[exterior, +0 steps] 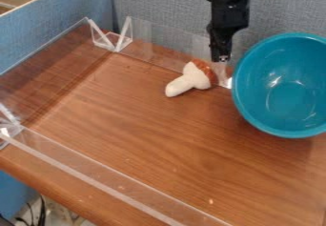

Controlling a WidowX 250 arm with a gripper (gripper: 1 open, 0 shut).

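Note:
My black gripper (219, 52) hangs from the top of the view near the grey back wall, above and left of a turquoise bowl (276, 92); it looks shut, with nothing visible between its fingers. The bowl stands at the right, tilted so its inside faces the camera. A white toy mushroom (182, 84) with an orange-brown patterned cap lies on the wooden table (147, 158), just left of the bowl and below the gripper.
Clear plastic barriers with white corner brackets (111, 37) line the table's edges. A box (29, 3) sits at the top left. Cables show at the bottom left. The middle and front of the table are clear.

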